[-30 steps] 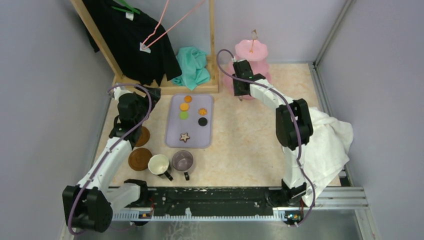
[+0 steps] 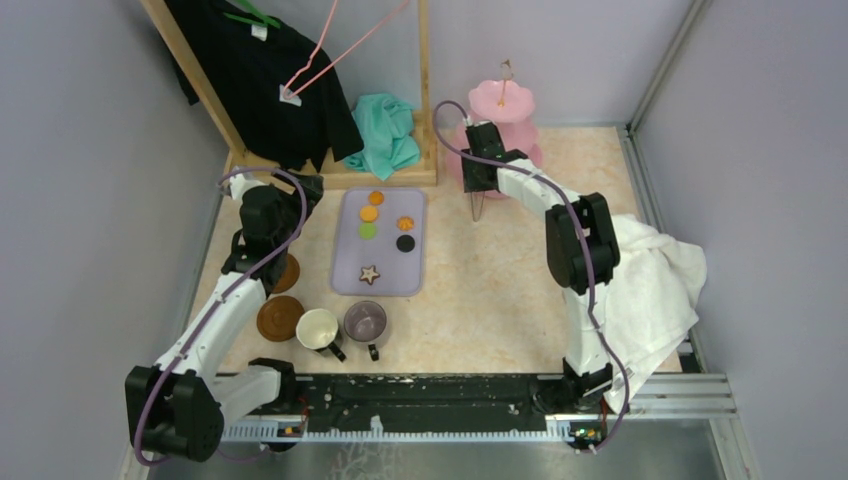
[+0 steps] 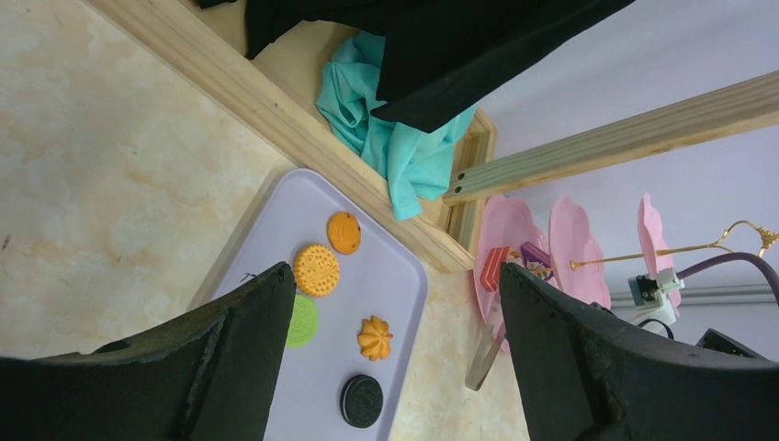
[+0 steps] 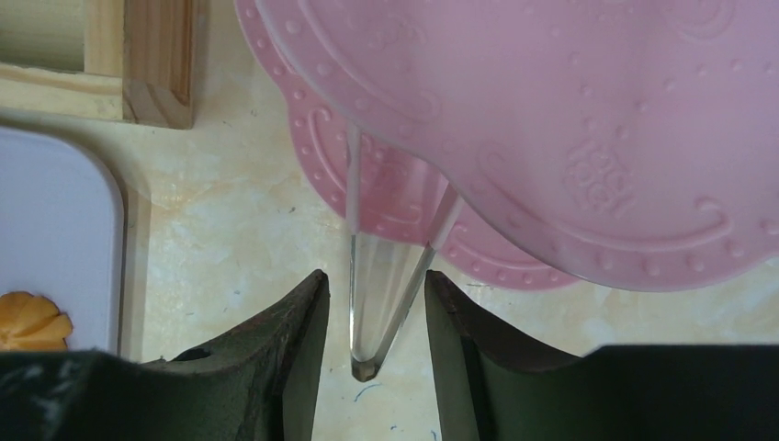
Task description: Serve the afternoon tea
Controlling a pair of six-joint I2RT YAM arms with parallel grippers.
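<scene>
A pink tiered stand (image 2: 502, 100) is at the back right. My right gripper is open at its lower tier, around or just above metal tongs (image 4: 366, 366) that stick out from the pink plates; whether it touches them I cannot tell. The lavender tray (image 2: 380, 270) holds several biscuits, among them a star (image 2: 369, 274), a black one (image 3: 361, 401) and a green one. My left gripper is open above the tray's left side, with nothing between its fingers. A white mug (image 2: 316, 328) and a grey mug (image 2: 366, 322) stand at the front.
A wooden frame (image 2: 425, 60) with a black garment and teal cloth (image 2: 385, 140) stands behind the tray. Brown coasters (image 2: 280, 320) lie front left, a white towel (image 2: 650, 290) lies at the right, and the table's middle front is clear.
The tongs stick out further toward the front below my right gripper, and the right arm has shifted slightly left. The left arm has moved slightly to the right.
</scene>
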